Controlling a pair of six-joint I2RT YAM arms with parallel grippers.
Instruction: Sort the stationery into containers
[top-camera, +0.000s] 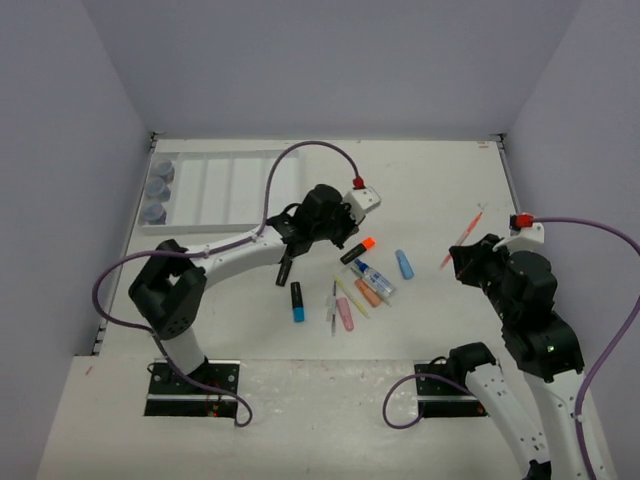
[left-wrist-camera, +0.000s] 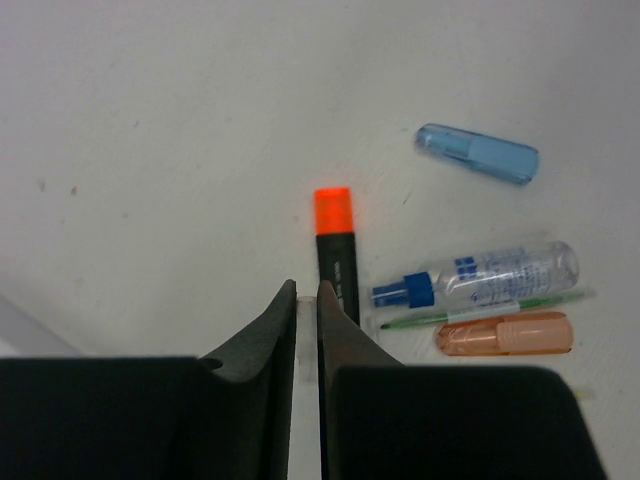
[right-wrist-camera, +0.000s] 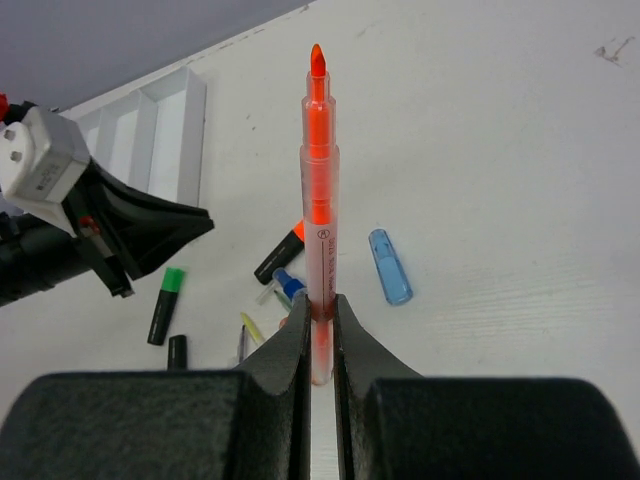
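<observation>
My right gripper is shut on a slim red-orange pen (right-wrist-camera: 319, 180), its tip pointing away. Over the middle of the table hangs my left gripper (top-camera: 347, 243), its fingers close together; a narrow pale strip shows between them in the left wrist view, and I cannot tell whether it is an object. Below lie a black marker with orange cap (left-wrist-camera: 336, 230), a clear glue bottle with blue cap (left-wrist-camera: 505, 277), an orange highlighter (left-wrist-camera: 510, 334) and a blue highlighter (left-wrist-camera: 480, 152). A white compartment tray (top-camera: 296, 222) stands at the back left.
Nearer the front lie a blue-capped black marker (top-camera: 298, 302), a pink highlighter (top-camera: 345, 314) and a yellow pencil (top-camera: 352, 298). A green-capped marker (right-wrist-camera: 166, 307) lies near the left arm. Round cups (top-camera: 155, 213) line the tray's left end. The back right is clear.
</observation>
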